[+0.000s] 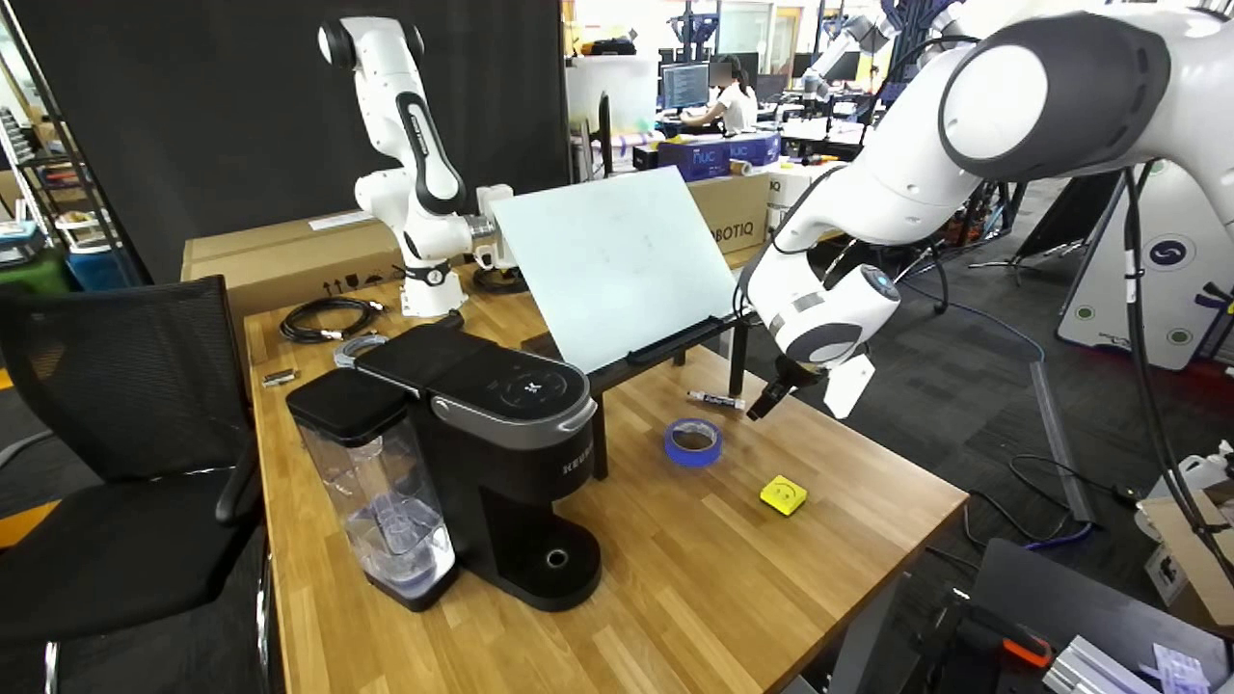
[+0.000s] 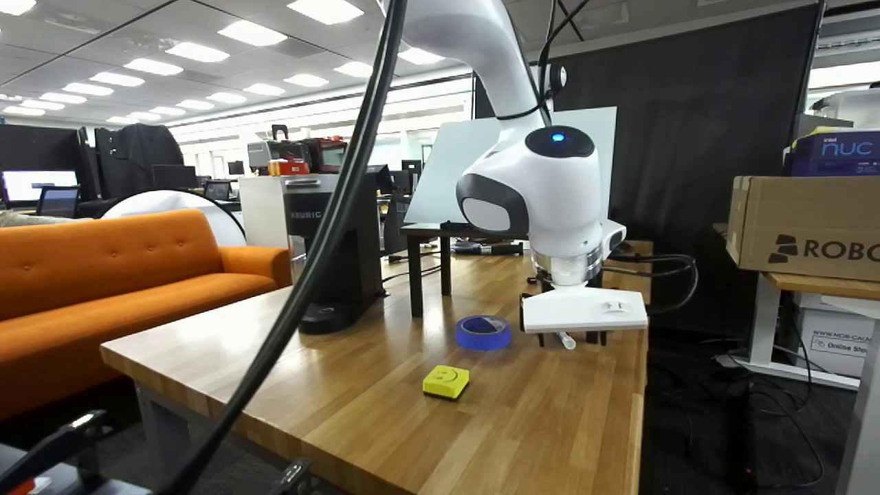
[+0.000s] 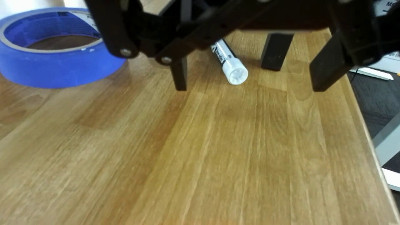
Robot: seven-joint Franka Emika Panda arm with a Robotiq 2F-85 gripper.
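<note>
My gripper stands open above the table, its two dark fingers wide apart and nothing held between them. In the wrist view, a white-and-black marker (image 3: 227,62) lies on the wood beyond the fingertips, its round white end facing me and showing in the gap. Exterior view 1 has the marker (image 1: 716,400) lying just left of the gripper, near the whiteboard stand's leg. Part of it is hidden behind the gripper's white plate in exterior view 2, where only a pale end (image 2: 566,341) shows. A blue tape roll (image 1: 694,443) sits close by.
A yellow smiley block (image 1: 784,495) lies toward the table's front. The tilted whiteboard (image 1: 625,260) on its black stand (image 1: 737,357) rises behind the marker. To the left is a black coffee maker (image 1: 509,463). Bare wood fills the table's front right.
</note>
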